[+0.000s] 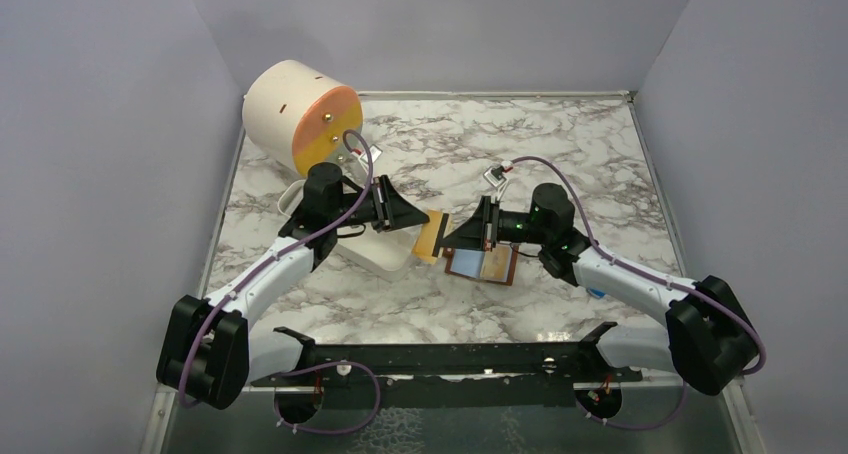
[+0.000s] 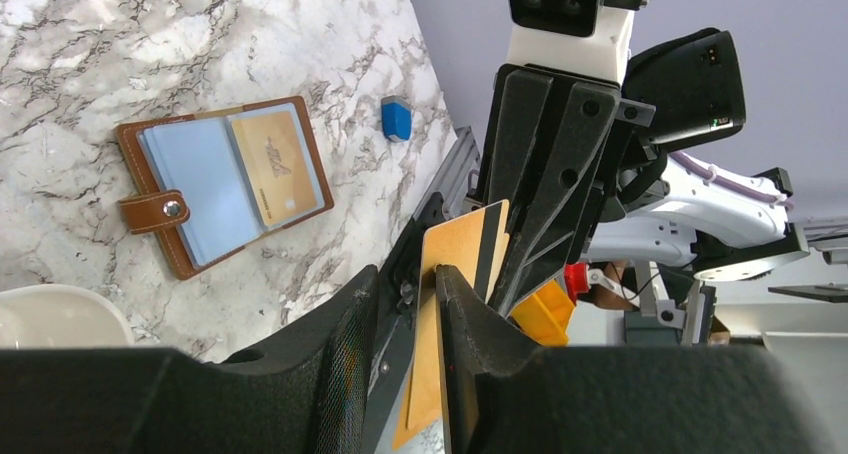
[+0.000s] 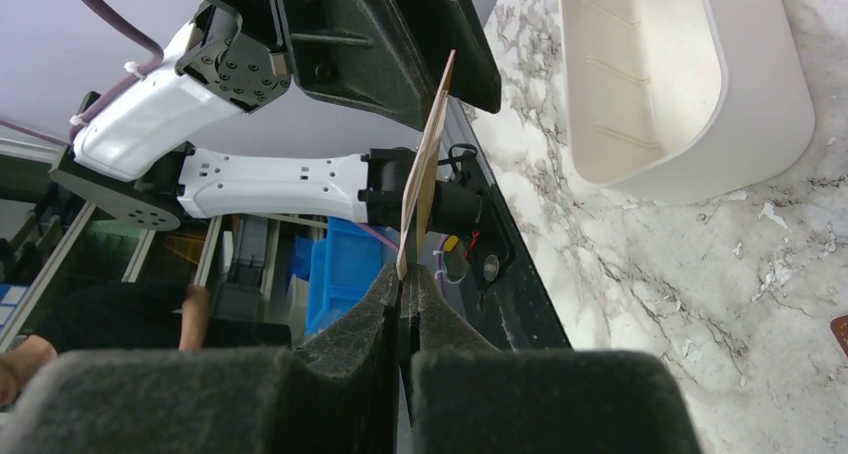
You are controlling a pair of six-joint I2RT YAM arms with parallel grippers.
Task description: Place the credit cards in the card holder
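Note:
A golden card (image 1: pixel 433 236) with a black stripe hangs between my two grippers in the top view. My right gripper is shut on the card's edge, which shows as a thin upright sheet in the right wrist view. My left gripper is open; part of the card passes through its gap, close to the right-hand finger (image 2: pixel 462 319). Whether they touch, I cannot tell. Spread on the table lies the brown card holder (image 2: pixel 320 164), with pale blue sleeves (image 2: pixel 197 179) and a golden card (image 2: pixel 273 164) lying on its right half.
A white bin (image 3: pixel 715 99) stands beneath the left arm. Behind it at the back left is a big cream cylinder (image 1: pixel 285 109) with an orange and yellow face. Right of the holder sits a small blue block (image 2: pixel 396 119). The table's back right is clear.

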